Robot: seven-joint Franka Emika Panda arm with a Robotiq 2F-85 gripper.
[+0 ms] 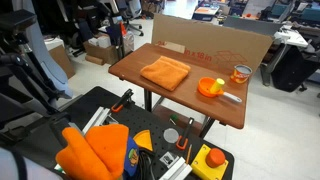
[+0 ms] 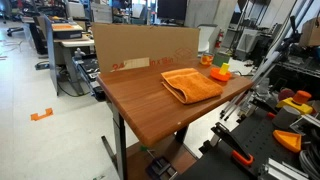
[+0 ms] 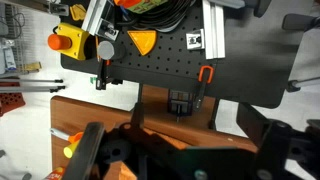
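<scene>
In the wrist view my gripper stands open, its two black fingers wide apart with nothing seen between them. It looks down over the near edge of the brown table point(image 3: 170, 120). A folded orange towel point(image 1: 165, 72) lies on the tabletop, left of the middle in exterior view 1; exterior view 2 shows the same towel point(image 2: 192, 85) lying flat. Right of it is an orange bowl point(image 1: 205, 89) with a yellow object point(image 1: 217, 86) in or against it. An orange-and-white cup point(image 1: 240, 73) stands at the back right. I cannot make out the gripper clearly in the exterior views.
A cardboard panel point(image 1: 205, 42) borders the table's far side. A white-ended utensil point(image 1: 231, 97) lies by the bowl. In front, the black perforated base point(image 3: 185, 55) carries cables, an orange wedge point(image 3: 143, 41) and a red emergency button point(image 1: 215, 157). The table's left part is otherwise bare.
</scene>
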